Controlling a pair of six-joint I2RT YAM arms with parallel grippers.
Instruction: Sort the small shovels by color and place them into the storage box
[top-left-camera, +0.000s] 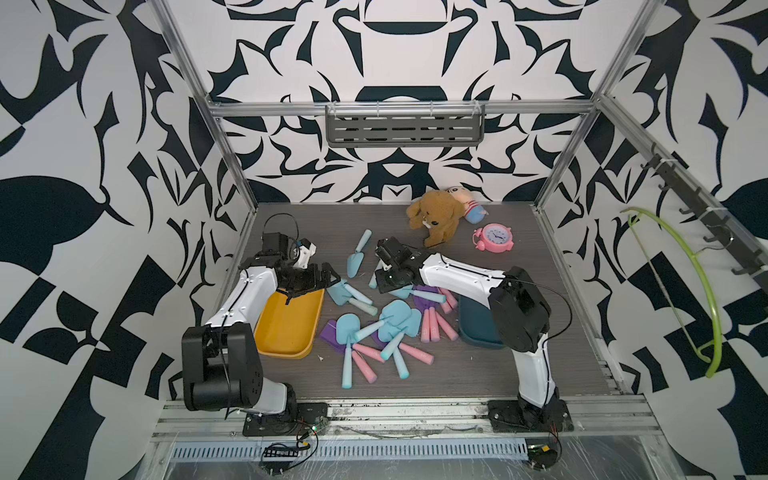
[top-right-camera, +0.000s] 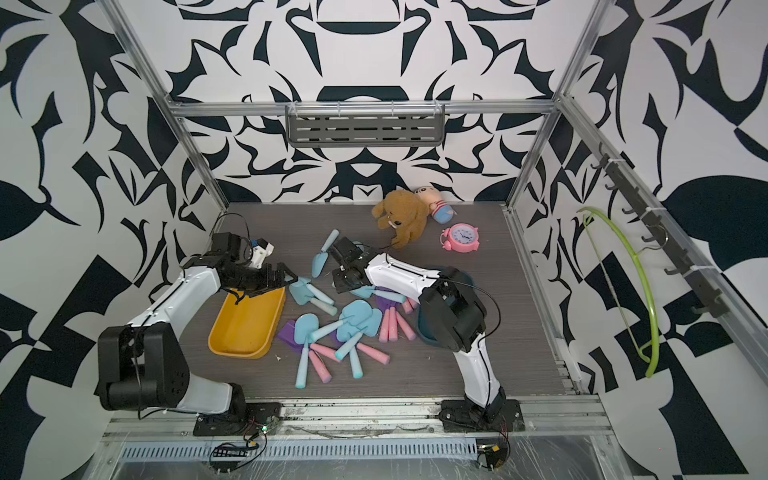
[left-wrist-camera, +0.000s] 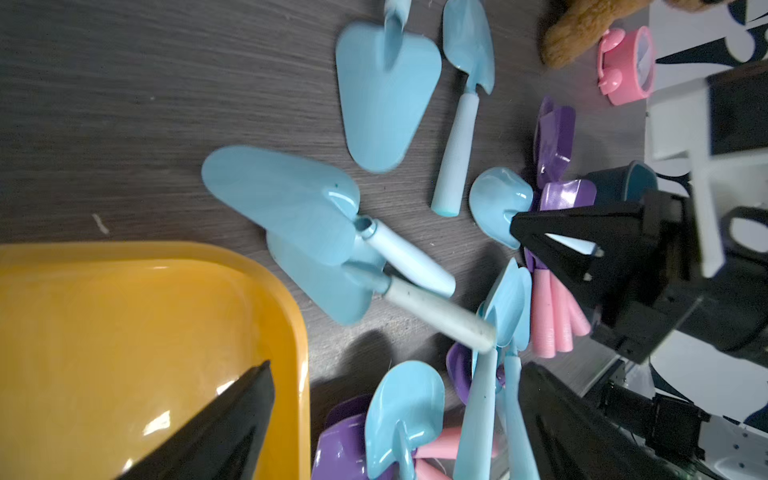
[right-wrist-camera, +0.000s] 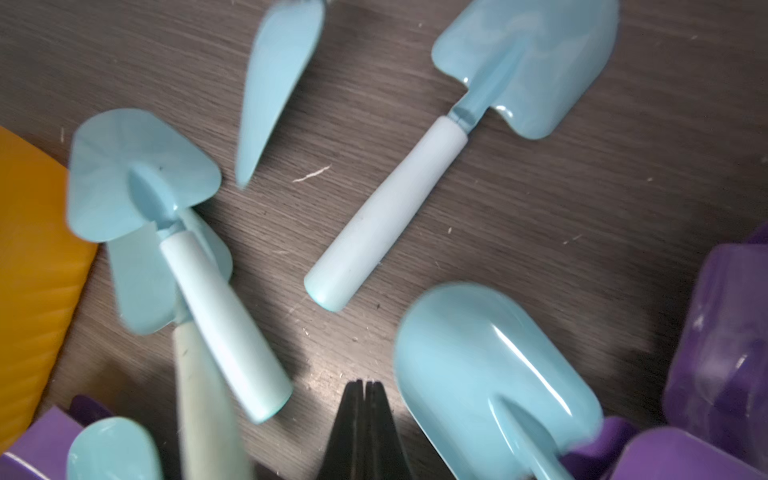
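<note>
My right gripper is shut with nothing between its fingers. A blue shovel (right-wrist-camera: 388, 212) lies on the table ahead of its tips, clear of them, and another blue blade (right-wrist-camera: 480, 360) is to their right. Two crossed blue shovels (left-wrist-camera: 284, 200) lie between the yellow box (left-wrist-camera: 300, 352) and a further blue shovel (left-wrist-camera: 456, 152). More blue shovels (top-left-camera: 348, 328) are spread over purple ones with pink handles (top-left-camera: 432, 324). My left gripper is open above the yellow box's right side, no shovel held; the visible part of that box is empty.
A dark teal box (top-left-camera: 480, 345) stands at the right, partly hidden by my right arm. Toward the back are a brown plush dog (top-left-camera: 436, 214), a doll (top-left-camera: 472, 209) and a pink clock (top-left-camera: 493, 237). Bare table lies at the front right.
</note>
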